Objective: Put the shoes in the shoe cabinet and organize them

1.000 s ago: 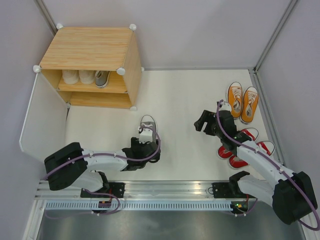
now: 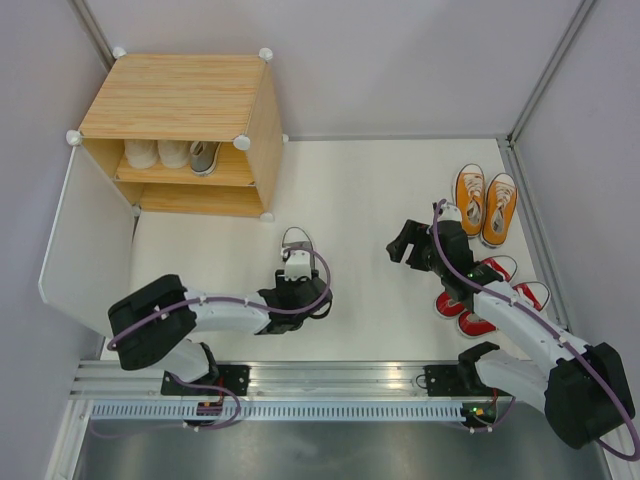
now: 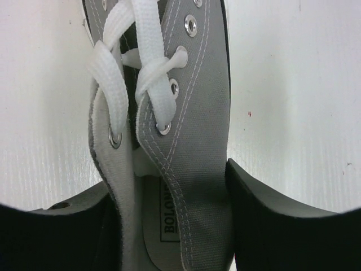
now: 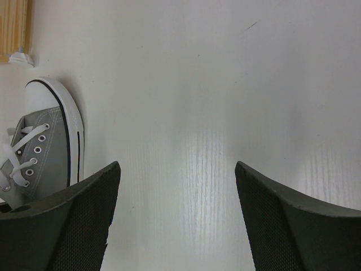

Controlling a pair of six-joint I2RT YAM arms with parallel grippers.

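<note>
A grey canvas shoe with white laces point(image 3: 197, 113) lies on the floor left of centre, its toe point(image 2: 296, 238) pointing toward the back. My left gripper has one finger against each side of the shoe's heel part, and the sides look pressed in. From above, the gripper point(image 2: 304, 288) covers the shoe's middle. The right gripper point(image 2: 405, 244) hangs open over bare floor, nothing between its fingers. Inside the cabinet point(image 2: 180, 95), the upper shelf holds a grey shoe point(image 2: 204, 157) and two pale shoes point(image 2: 142, 153); the bottom level looks empty.
Two orange shoes point(image 2: 499, 210) stand at the far right. Nearer, red shoes point(image 2: 473, 325) lie partly under the right arm. The cabinet's white door point(image 2: 88, 240) stands swung open at the left. Floor between the grey shoe and the right gripper is clear.
The left gripper has shifted slightly to the right, and the grey shoe's heel end has swung right with it while the toe stays about in place. The right arm is still.
</note>
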